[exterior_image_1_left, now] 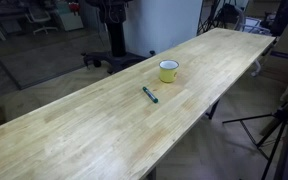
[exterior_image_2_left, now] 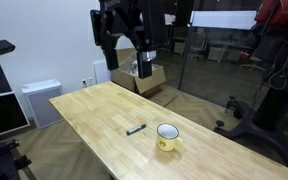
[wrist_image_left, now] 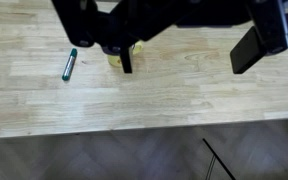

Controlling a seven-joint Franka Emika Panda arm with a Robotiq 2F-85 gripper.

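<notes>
A pale yellow mug point(exterior_image_1_left: 168, 73) stands upright on the wooden table point(exterior_image_1_left: 74, 130). Close by lies a green and grey marker point(exterior_image_1_left: 150, 95), apart from the mug. Exterior view 2 has the mug point(exterior_image_2_left: 167, 140) to the right of the marker point(exterior_image_2_left: 136, 129). From the wrist, the marker point(wrist_image_left: 70, 65) shows at the left, while my finger and mount cover much of the mug point(wrist_image_left: 115, 60). My gripper is open above the table, its fingers wide apart with nothing between them. In exterior view 1 the gripper does not show.
Bare tabletop surrounds the two objects on most sides. The table's edge point(wrist_image_left: 144, 130) runs across the lower wrist view, with floor beyond. A cardboard box point(exterior_image_2_left: 141, 75), an office chair point(exterior_image_2_left: 246, 112) and a dark stand point(exterior_image_1_left: 115, 40) are off the table.
</notes>
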